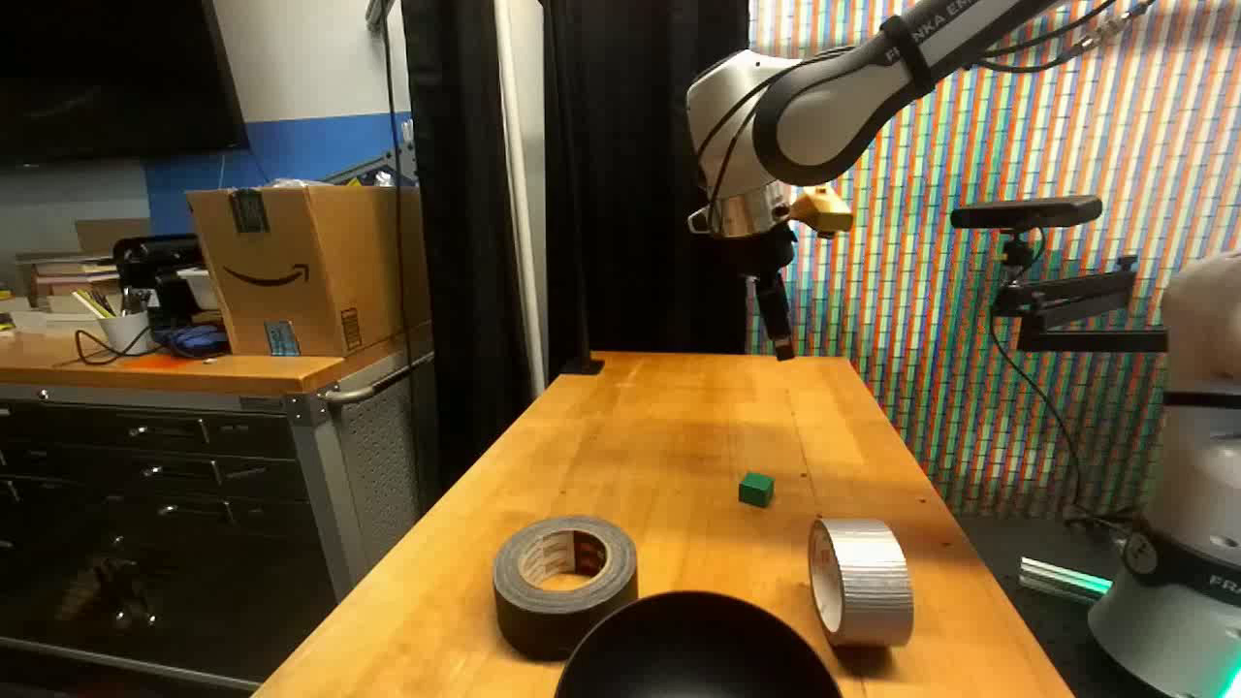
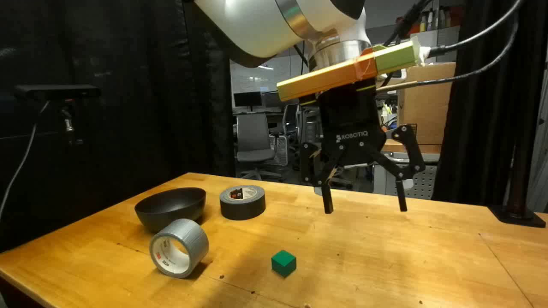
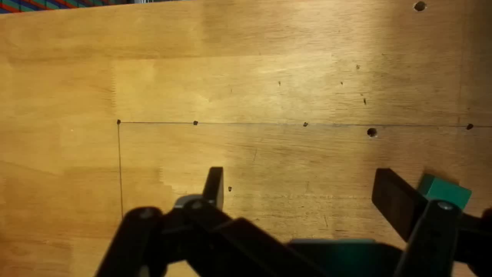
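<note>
My gripper (image 2: 365, 205) hangs above the wooden table, its fingers wide apart and nothing between them. A small green block (image 2: 284, 262) lies on the table, lower than the gripper and to its left in exterior view 2. In the wrist view the same block (image 3: 444, 191) shows at the lower right, just outside the right finger (image 3: 397, 201) and partly covered by it. From exterior view 1 the block (image 1: 756, 489) sits alone near the table's middle, while the gripper (image 1: 781, 351) is farther back and higher up, seen side-on.
A black bowl (image 2: 172, 208), a dark tape roll lying flat (image 2: 242, 202) and a silver tape roll on its side (image 2: 180, 248) stand grouped at one end of the table. The wooden surface (image 3: 258, 157) under the gripper is clear. A black post base (image 2: 516, 215) occupies the far corner.
</note>
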